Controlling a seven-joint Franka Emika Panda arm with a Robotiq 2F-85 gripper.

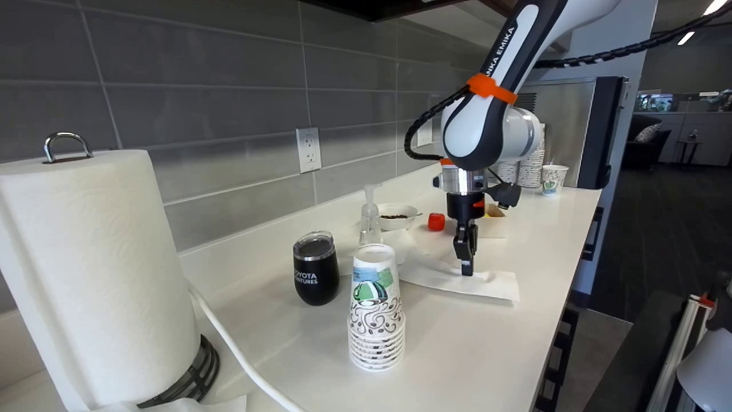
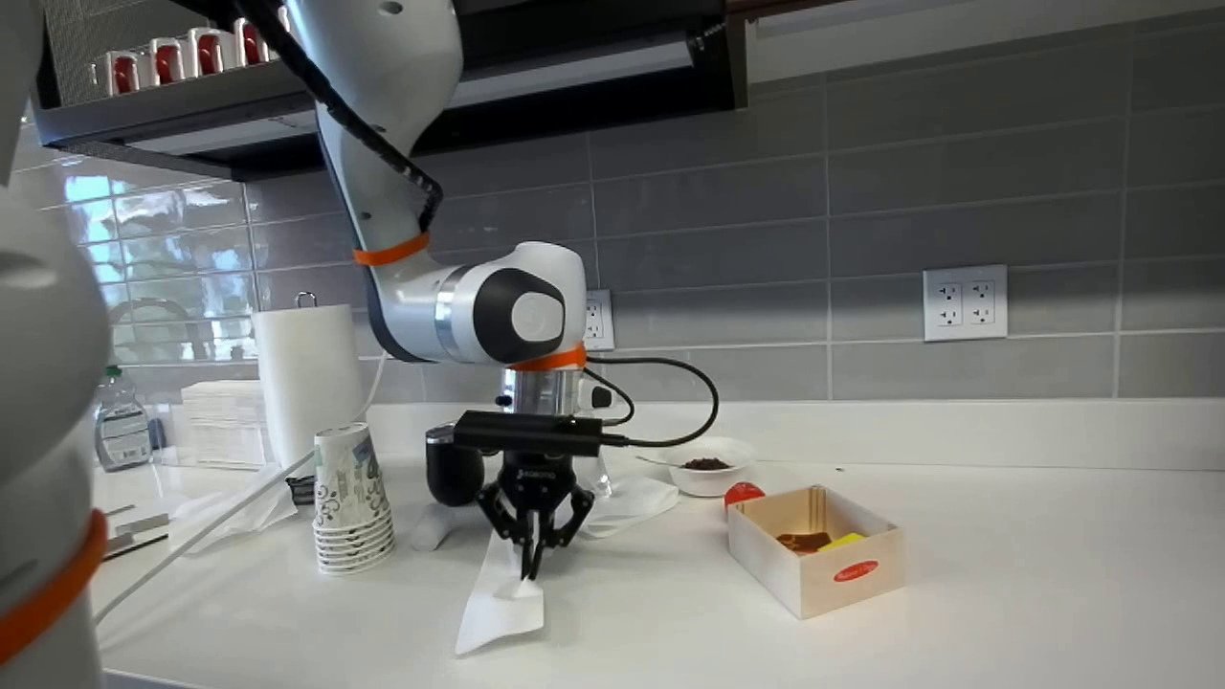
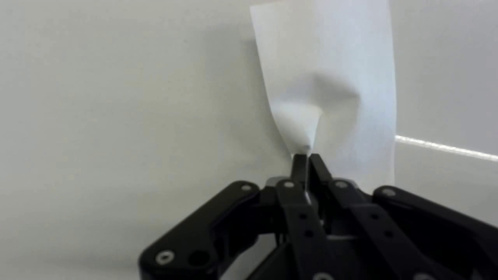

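A white paper napkin (image 1: 495, 284) is pinched up where my gripper (image 1: 467, 269) is shut on it. In the wrist view, a fold of the napkin (image 3: 336, 56) runs into the closed fingertips (image 3: 299, 163), and the sheet spreads out beyond them. Part of it rises off the counter, with a soft shadow beside it. Exterior view 2 shows the napkin (image 2: 502, 614) hanging and trailing from the gripper (image 2: 530, 570) toward the counter's front. Whether its far end still touches the counter is hard to tell.
A stack of paper cups (image 1: 376, 309) and a black tumbler (image 1: 316, 269) stand nearby. Behind are a soap bottle (image 1: 370, 218), a white bowl (image 2: 714, 465), a red object (image 1: 436, 221) and a wooden box (image 2: 844, 584). A paper towel roll (image 1: 96, 274) is at left. The right counter is free.
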